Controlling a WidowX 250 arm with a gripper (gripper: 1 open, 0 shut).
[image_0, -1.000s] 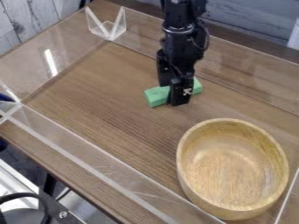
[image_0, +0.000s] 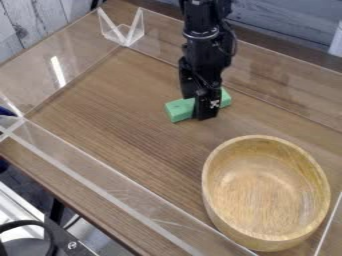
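The black robot arm reaches down from the top centre to a green block (image_0: 181, 111) lying on the wooden table (image_0: 94, 120). The open gripper (image_0: 199, 104) is low over the block, its dark fingers hiding part of it. Whether they touch the block is unclear.
A large tan round bowl (image_0: 265, 195) stands at the lower right. A clear plastic V-shaped piece (image_0: 123, 30) is at the upper left. Clear plastic edging crosses the lower left, with black cables in the corner beyond. The middle left of the table is clear.
The gripper has shifted very slightly over the green block, covering about as much of it as before. The bowl and the rest look unchanged.
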